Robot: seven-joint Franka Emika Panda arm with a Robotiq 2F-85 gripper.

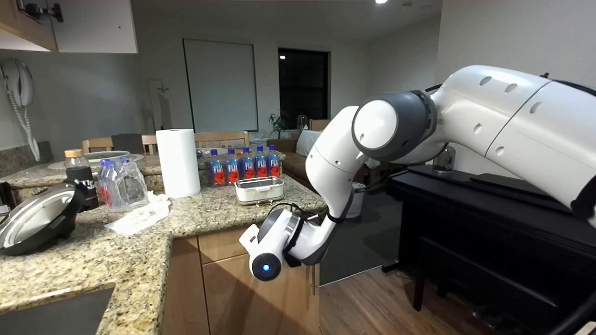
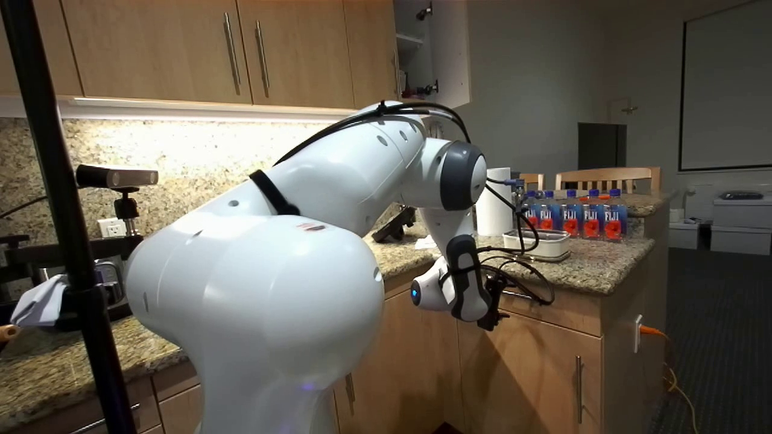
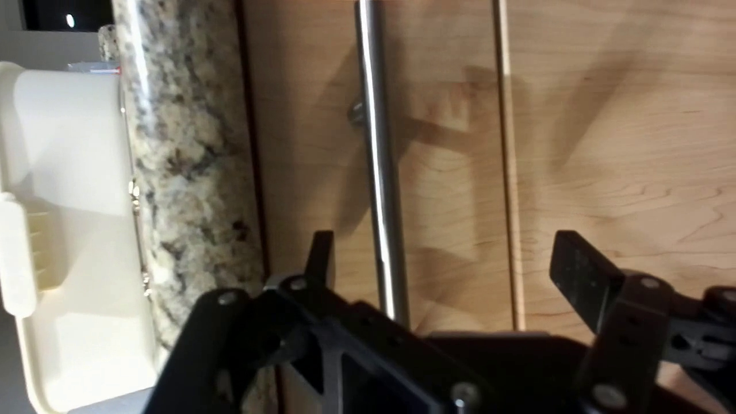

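Note:
In the wrist view my gripper is open, its two black fingers (image 3: pixel 583 272) wide apart with nothing held. The steel bar handle (image 3: pixel 384 172) of a wooden drawer (image 3: pixel 448 227) runs between them, nearer the left finger. Whether either finger touches the bar cannot be told. The drawer looks shut beneath the countertop edge. In exterior view 2 the gripper (image 2: pixel 493 311) is beside the handle (image 2: pixel 519 294). My hand (image 1: pixel 265 237) covers the handle in exterior view 1.
The granite counter (image 1: pixel 209 215) overhangs the drawer. A white lidded container (image 1: pixel 260 190) stands near its edge, with several water bottles (image 1: pixel 246 167) and a paper towel roll (image 1: pixel 179 164) behind. A cabinet door (image 2: pixel 535 361) lies below the drawer.

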